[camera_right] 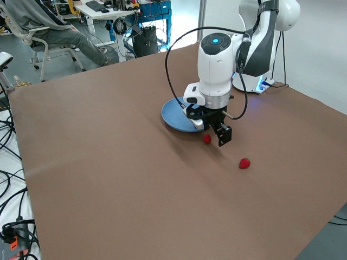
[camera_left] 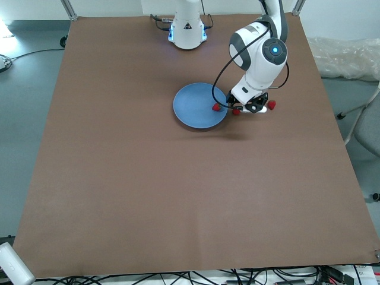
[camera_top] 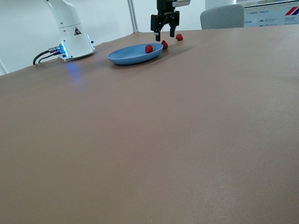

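Note:
A blue plate (camera_left: 196,110) holds a red strawberry (camera_left: 216,107), also seen in the top view (camera_top: 148,49). My gripper (camera_top: 165,34) hangs at the plate's far right edge, its two black fingers apart, just above a second strawberry (camera_top: 164,45) lying on the table beside the plate. A third strawberry (camera_left: 271,104) lies further right, seen also in the right view (camera_right: 244,163). In the left view the arm's wrist and cable partly cover the gripper. In the right view the gripper hides part of the plate.
The brown table (camera_left: 190,190) is mostly clear in front of the plate. A white arm base (camera_left: 187,32) with cables stands at the back. A grey chair (camera_top: 222,18) is beyond the table's edge.

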